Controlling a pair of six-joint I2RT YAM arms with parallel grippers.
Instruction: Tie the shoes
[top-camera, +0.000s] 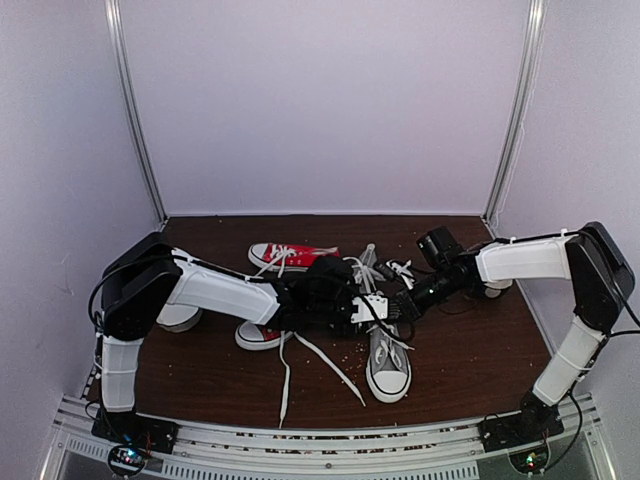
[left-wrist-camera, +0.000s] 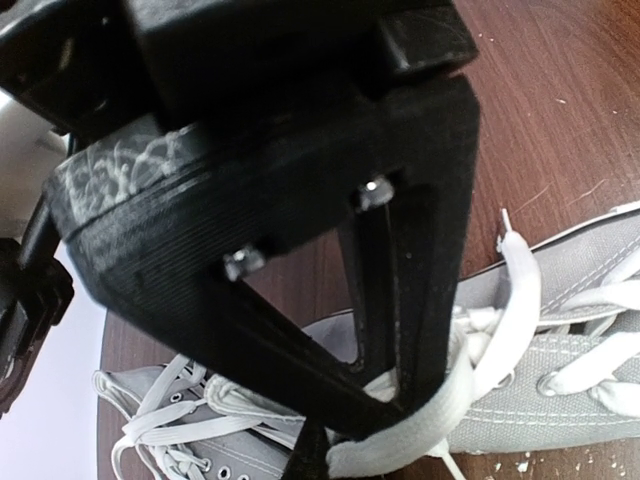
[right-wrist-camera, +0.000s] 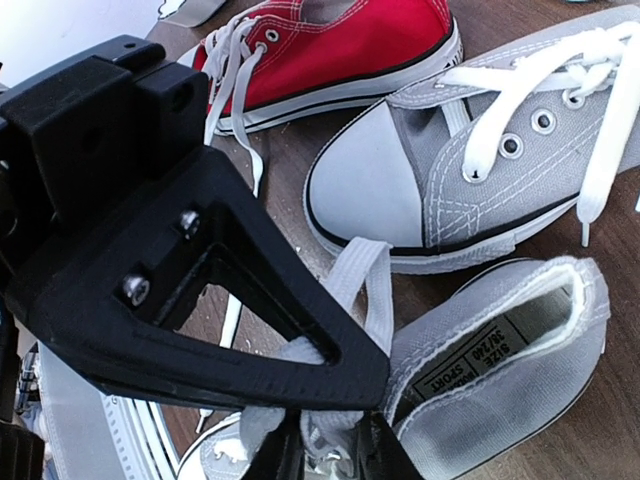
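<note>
In the top view both arms meet over a grey shoe (top-camera: 388, 372) at the centre. In the left wrist view my left gripper is shut at a white lace (left-wrist-camera: 516, 290) over the grey canvas; its fingertips are partly hidden by the lace. In the right wrist view my right gripper is shut low among white lace loops (right-wrist-camera: 355, 280) beside the heel opening (right-wrist-camera: 500, 390) of a grey shoe. Whether either gripper pinches the lace is hard to see. Another grey shoe (right-wrist-camera: 365, 185) lies behind it, laced in white.
A red shoe (top-camera: 265, 255) lies at the back left, and another (top-camera: 255, 338) lies partly under the left arm, with loose laces toward the front. A round white object (top-camera: 178, 318) sits at the left. The front right of the brown table (top-camera: 470, 380) is clear.
</note>
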